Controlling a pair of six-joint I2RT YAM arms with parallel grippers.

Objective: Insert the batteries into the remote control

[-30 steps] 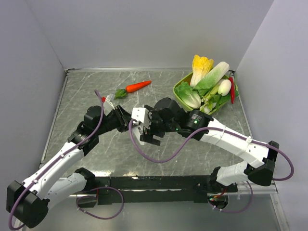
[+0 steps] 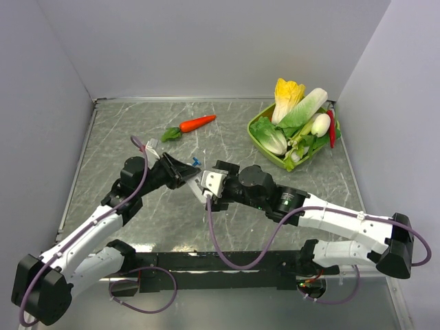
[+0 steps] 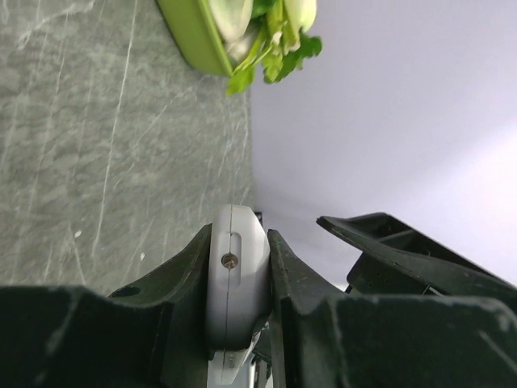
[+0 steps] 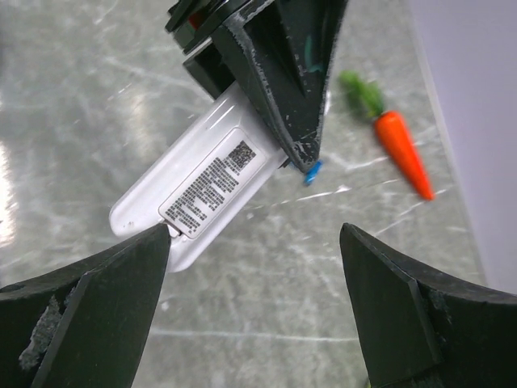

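Note:
A white remote control is held above the table by my left gripper, shut on one end of it. In the right wrist view it slants, with a label of dark printed lines facing my right gripper. That gripper stands open, nothing between its fingers, and the remote's free end is close to its left finger; whether they touch I cannot tell. From above, the remote shows between both grippers. No battery can be clearly made out; a small blue thing shows just behind the left fingers.
On the grey marbled table, a carrot with green leaves lies behind the left arm. A green basket of vegetables fills the back right. Free table lies in front of the grippers and to the right of them.
My right gripper has moved right and a little toward the front, away from the left one. The left gripper, still holding the remote, has shifted slightly right. The blue thing has come into view.

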